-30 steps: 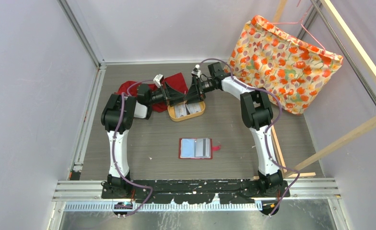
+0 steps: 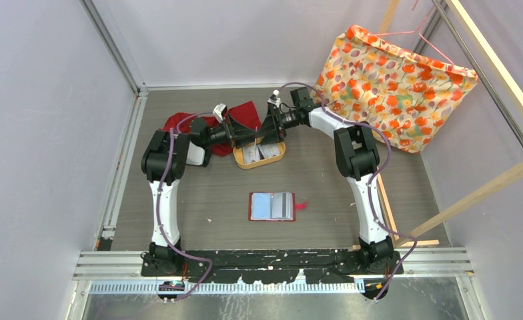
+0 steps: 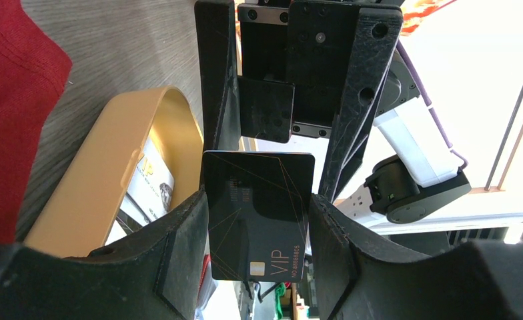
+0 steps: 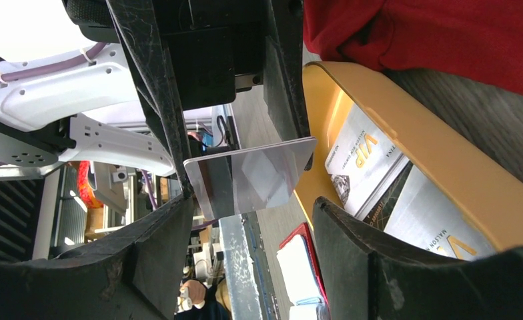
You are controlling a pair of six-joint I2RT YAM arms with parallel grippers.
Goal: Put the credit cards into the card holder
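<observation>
A black card (image 3: pixel 259 233) marked VIP hangs upright above the tan tray, where the two grippers meet. My left gripper has its fingertips at the card's two side edges; whether they press on it cannot be told. From the other side my right gripper reaches to the same card (image 4: pixel 259 177), still part open, not closed on it. The red-edged card holder (image 2: pixel 272 207) lies open on the table nearer the arm bases, a red tab at its right.
Several cards, white and dark, lie inside the tan tray (image 2: pixel 264 165) beneath the grippers. A red cloth (image 2: pixel 247 115) spreads behind and left of it. The table (image 2: pixel 212 227) is clear around the holder. A floral cloth (image 2: pixel 392 87) hangs at the back right.
The left arm, tray and holder look unmoved.
</observation>
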